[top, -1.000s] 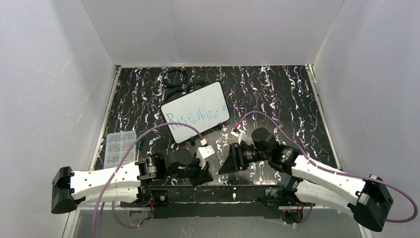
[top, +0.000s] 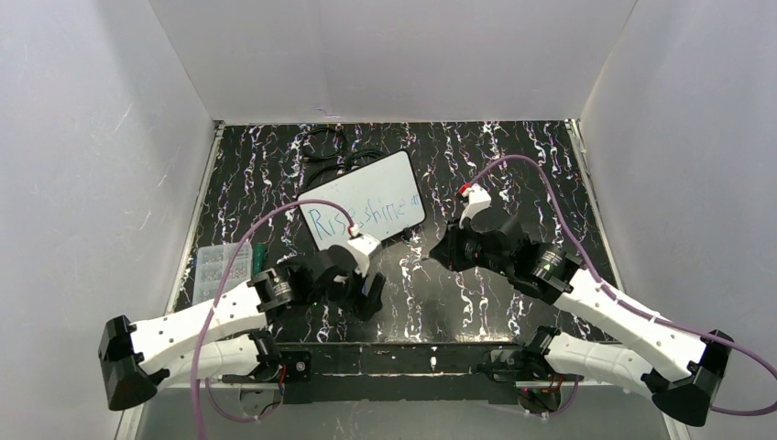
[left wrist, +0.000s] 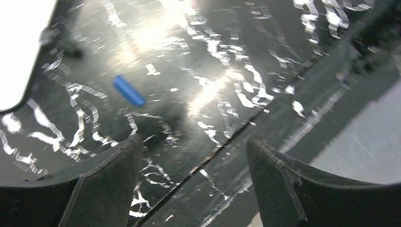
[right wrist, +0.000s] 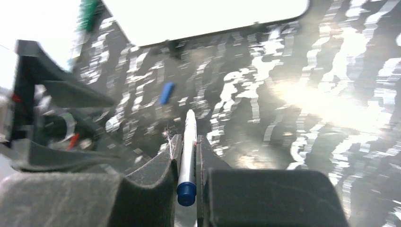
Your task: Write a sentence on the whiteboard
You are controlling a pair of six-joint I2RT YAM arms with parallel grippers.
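Note:
The whiteboard (top: 362,197) lies tilted at the back centre, with blue writing reading roughly "Riseshine" and small further marks at its right end. My right gripper, right of and just in front of the board, is shut on a white marker (right wrist: 188,151) with a dark blue end. My left gripper stands open and empty over the front of the table, below the board. A small blue piece (left wrist: 128,90) lies on the table near the board's lower edge.
A clear compartment box (top: 220,275) with a green item (top: 259,257) beside it is at the left. Black cables (top: 325,142) lie behind the board. The table's right side is clear; walls enclose the back and sides.
My right gripper has moved up and to the right toward the back of the table, carrying the marker. My left gripper has shifted slightly back and left, away from where the two met.

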